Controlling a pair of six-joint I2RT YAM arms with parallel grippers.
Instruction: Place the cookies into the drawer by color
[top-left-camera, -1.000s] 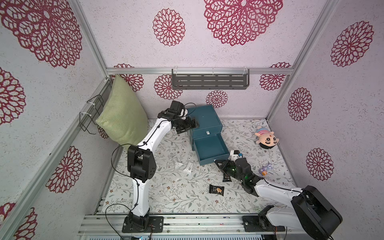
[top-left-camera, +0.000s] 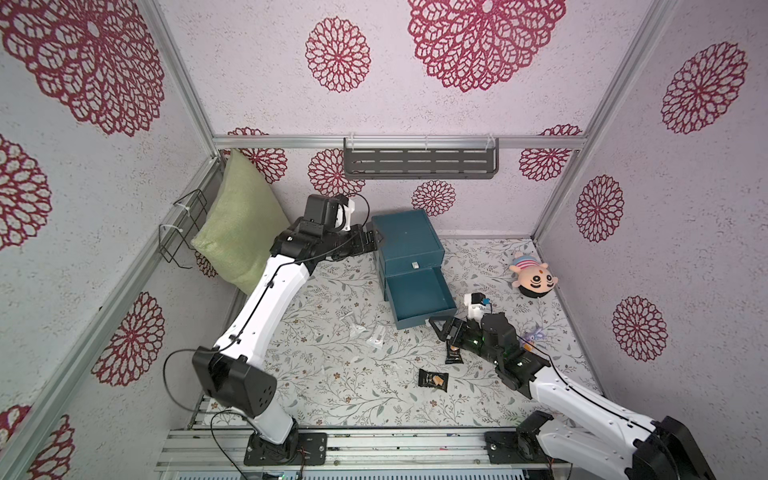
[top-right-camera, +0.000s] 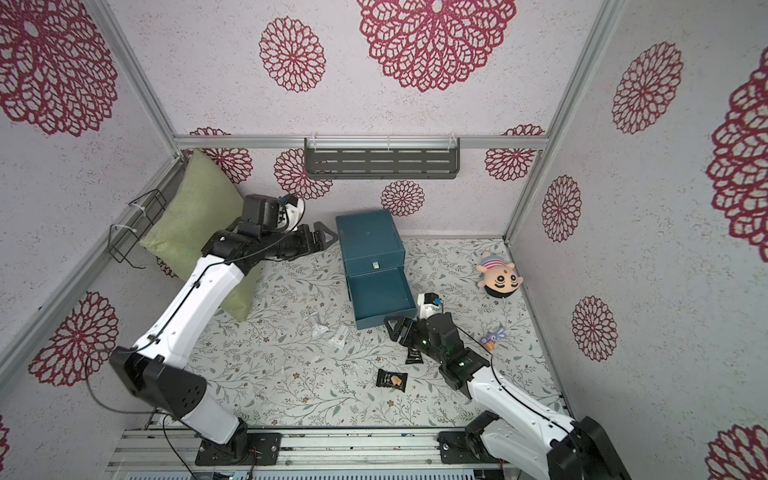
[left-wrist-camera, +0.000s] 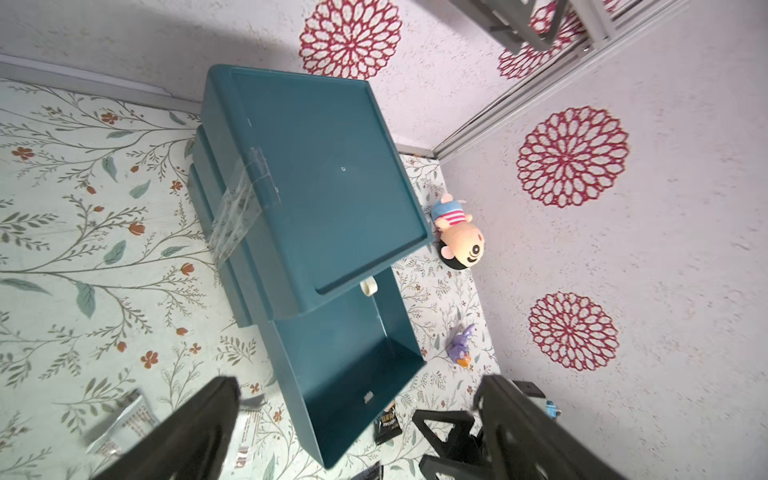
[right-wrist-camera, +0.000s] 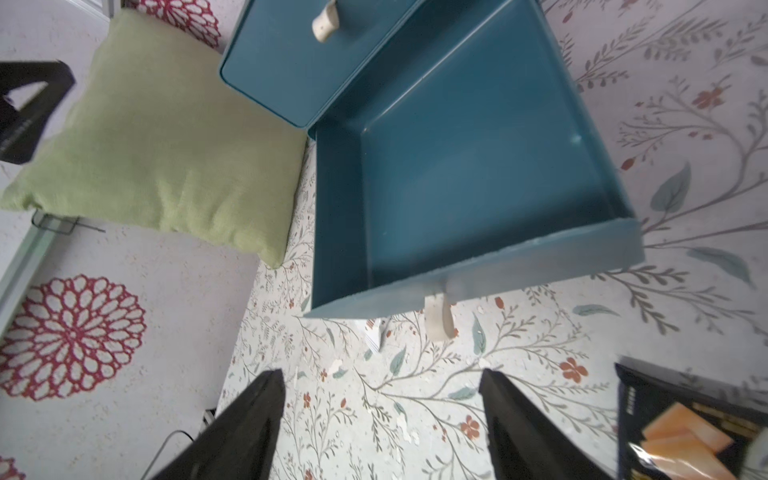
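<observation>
The teal cabinet (top-left-camera: 409, 236) stands at the back centre. One of its drawers (top-left-camera: 420, 296) is pulled out and empty, and its pale handle (right-wrist-camera: 437, 317) shows in the right wrist view. Two black-wrapped cookies lie on the table: one black cookie (top-left-camera: 433, 380) in front, another black cookie (top-left-camera: 453, 353) partly under the right arm. Two white-wrapped cookies, a white cookie (top-left-camera: 354, 326) and a second white cookie (top-left-camera: 376, 337), lie left of the drawer. My left gripper (top-left-camera: 374, 238) is open and empty beside the cabinet's upper left side. Open and empty, my right gripper is just before the drawer front.
A green cushion (top-left-camera: 242, 224) leans at the left wall. To the right lie a doll (top-left-camera: 533, 276) and a small purple toy (top-right-camera: 494, 334). A grey shelf (top-left-camera: 421, 162) hangs on the back wall. The front left table is clear.
My left arm has pulled back left and risen away from the cabinet. The right arm has shifted slightly right and up from the drawer front. The drawer stays pulled out.
</observation>
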